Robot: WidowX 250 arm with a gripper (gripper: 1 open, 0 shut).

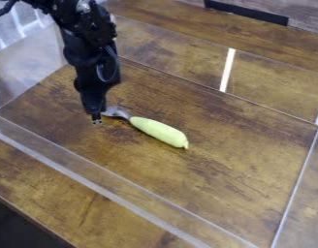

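Observation:
My black gripper [97, 114] hangs low over the wooden table at the upper left, its tip just left of a pale yellow-green elongated object [159, 132], which lies diagonally with a thin grey end [116, 113] toward the gripper. Whether the fingertips touch that end I cannot tell. The gripper looks narrow, with nothing visible held in it.
Clear plastic walls [71, 168] border the work area on the wooden table [213, 194]. The right of the table is bare. A dark bar [246, 14] and a white strip [228, 70] lie toward the back.

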